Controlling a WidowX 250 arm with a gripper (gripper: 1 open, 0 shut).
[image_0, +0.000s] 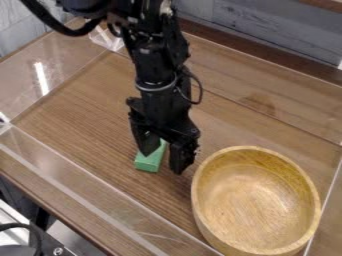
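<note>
My black gripper (163, 142) hangs from the top centre over a small green block (148, 159) lying on the wooden table (74, 110). The gripper is open, its two fingers to either side at the block's upper part, partly hiding it; whether they touch it I cannot tell.
A large tan oval bowl (255, 200) fills the lower right, close to the gripper. The table is mostly clear to the left and behind. A white object (110, 37) stands at the back left, and a black cable (27, 235) shows at the lower left.
</note>
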